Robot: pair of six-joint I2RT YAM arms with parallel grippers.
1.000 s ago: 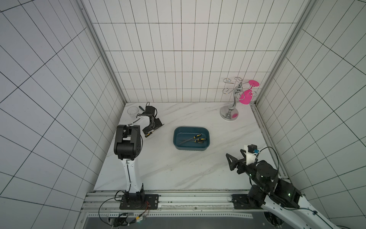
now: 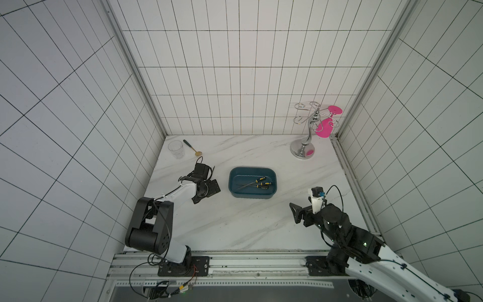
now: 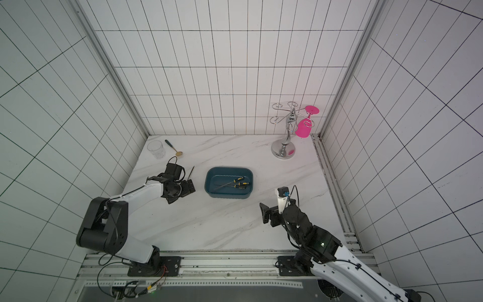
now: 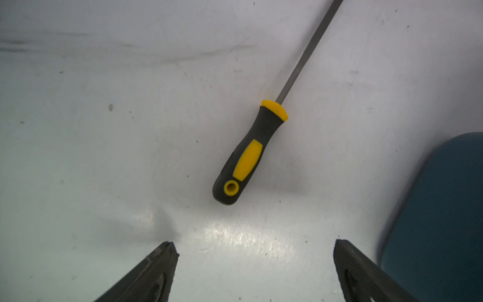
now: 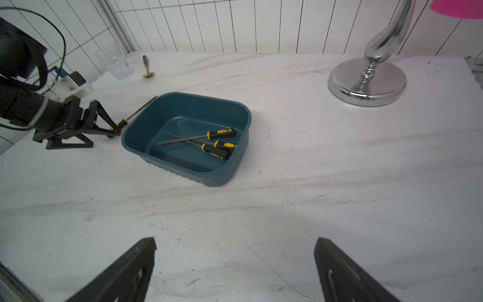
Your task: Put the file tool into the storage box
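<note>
The file tool (image 4: 246, 151), with a black and yellow handle and a long thin metal blade, lies on the table left of the storage box. My left gripper stands open, nothing between its fingers, with the handle's end ahead of the gap. From top left, the left gripper (image 2: 207, 192) covers the handle; only the blade (image 2: 213, 171) shows behind it. The blue storage box (image 5: 183, 173) holds several similar yellow-black tools (image 5: 221, 134). Right of the box and nearer the front, my right gripper (image 2: 300, 215) is open and empty.
A clear glass (image 2: 176, 148) and a dark-handled utensil (image 2: 191, 147) occupy the back left. At the back right is a chrome stand (image 2: 303, 148) with a pink goblet (image 2: 325, 127) hanging from it. The front middle of the table is bare.
My left gripper has come toward the front edge. The file, earlier slanting across under it, now points more toward the back. My right gripper has shifted a little left.
</note>
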